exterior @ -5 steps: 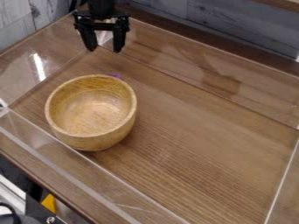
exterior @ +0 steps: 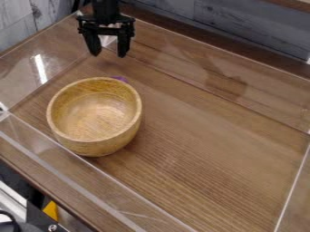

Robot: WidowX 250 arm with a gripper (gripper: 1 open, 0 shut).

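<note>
A large, empty wooden bowl [exterior: 94,138] stands on the wooden table [exterior: 218,136] at the lower left of the camera view. A small purple object [exterior: 122,80] lies just behind its rim. My gripper [exterior: 100,45], dark and small in the view, is at the back left near the table's top edge. The gripper is open, with nothing between its fingers.
The middle and right of the table are bare. Dark cables and a small yellow item lie beyond the table's edge at the lower left.
The dark gripper at the back has shifted very slightly. The bowl and the purple object have not moved.
</note>
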